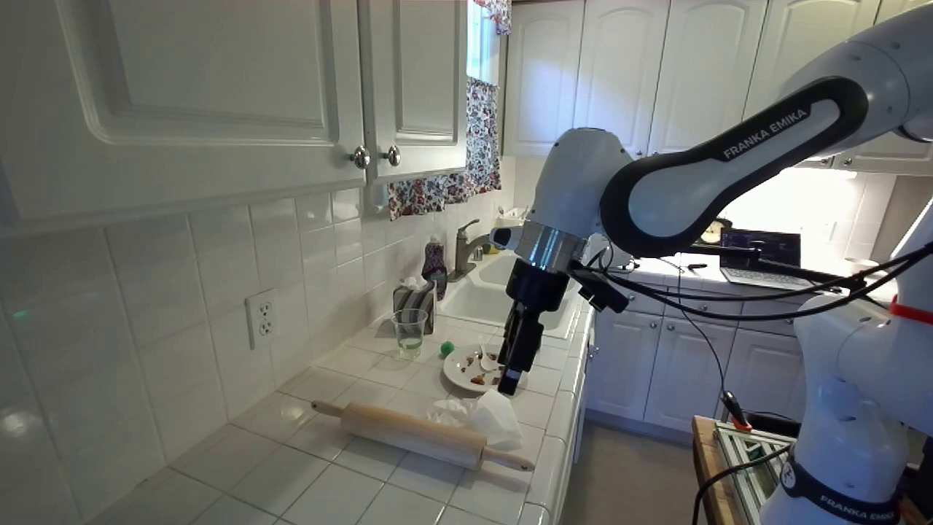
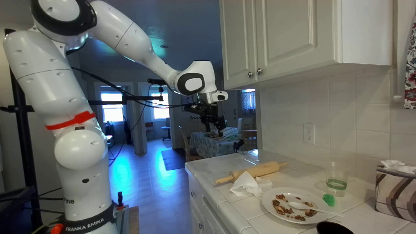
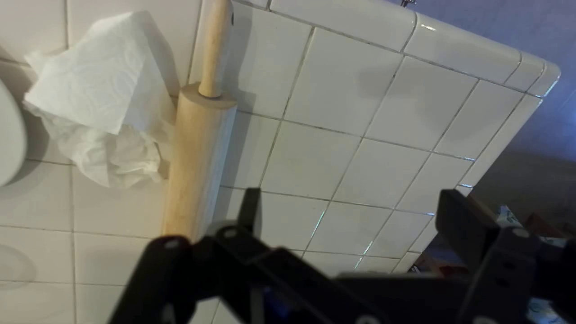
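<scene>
My gripper is open above the tiled counter, its two dark fingers wide apart and nothing between them. A wooden rolling pin (image 3: 197,164) lies on the counter, left of the fingers in the wrist view. Against it rests a crumpled white paper towel (image 3: 102,97). Beyond the towel, a white plate (image 2: 269,201) holds brown food pieces (image 2: 280,208) and a white spoon (image 2: 308,206). Beside the plate are a spiky green ball (image 2: 328,199) and a clear cup (image 2: 336,181) with a green band.
A striped tissue box (image 1: 413,306) and a purple bottle (image 1: 434,267) stand near the sink (image 1: 472,297). A black cup (image 2: 331,228) shows at the bottom edge of exterior view 2. Bare tiles (image 3: 335,162) extend from the rolling pin to the counter's edge.
</scene>
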